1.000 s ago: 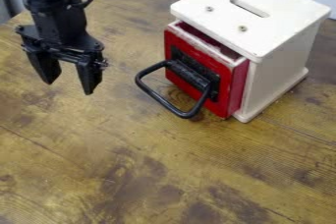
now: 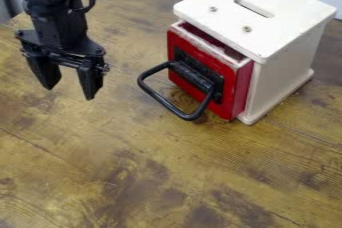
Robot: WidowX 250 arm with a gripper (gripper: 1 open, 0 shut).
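Note:
My black gripper (image 2: 68, 72) hangs at the upper left, above the wooden table, open with nothing between its fingers. To its right stands a white box (image 2: 274, 67) with a slot and screws on top. The box has a red drawer with a black handle (image 2: 173, 106) sticking out toward the left. The drawer looks shut or nearly so. The gripper is apart from the handle.
The wooden tabletop (image 2: 134, 182) is clear across the front and middle. A pale wall or edge shows at the back corners.
The gripper has shifted very slightly. The box and its handle are unchanged.

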